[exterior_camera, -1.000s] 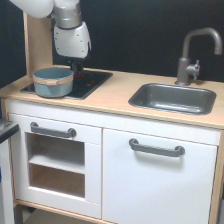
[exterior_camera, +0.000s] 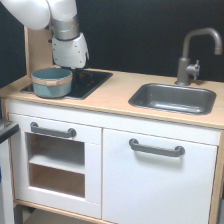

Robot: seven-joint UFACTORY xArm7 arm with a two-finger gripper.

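A blue-grey pot sits at the left of the toy kitchen's counter, partly over the black cooktop. My white arm comes down from the upper left. Its gripper is low, close to the pot's right rear rim. Its dark fingers blend into the cooktop and backdrop, so I cannot make out their gap or whether they touch the pot.
To the right, a metal sink is set into the wooden counter, with a tall grey faucet behind it. Bare counter lies between cooktop and sink. Below are an open-fronted compartment and a white door.
My gripper has come down toward the cooktop, beside the pot's rim. The pot stays in about the same place; the sink, faucet and doors look unchanged.
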